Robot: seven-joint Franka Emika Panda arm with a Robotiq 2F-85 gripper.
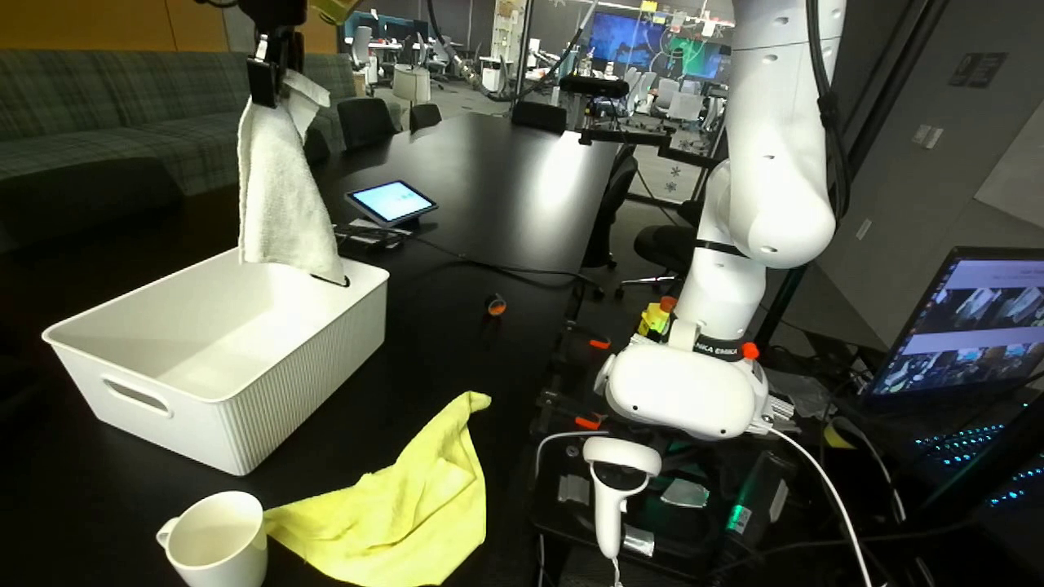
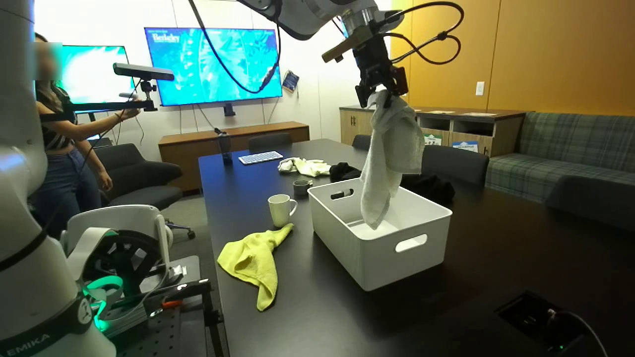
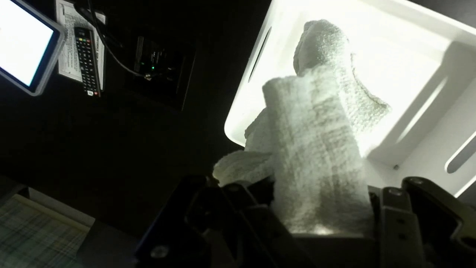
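My gripper [image 2: 382,92] is shut on a white towel [image 2: 390,148], pinching it near one end so that the rest hangs down. Beneath it stands a white bin [image 2: 333,235] on the black table; in exterior view 2 the towel's lower end hangs over the bin's opening. In exterior view 1 the towel [image 1: 284,191] covers part of the bin's [image 1: 303,381] far end. Looking down in the wrist view, the towel [image 3: 319,147] spreads from between the fingers across the bin [image 3: 415,85]. The fingertips themselves are largely hidden by cloth there.
A yellow cloth [image 1: 411,499] and a white mug [image 1: 217,543] lie in front of the bin. Behind it are a tablet [image 1: 391,202] and a remote [image 3: 87,60]. A dark cup [image 2: 301,187] and more cloths [image 2: 303,166] sit farther along the table.
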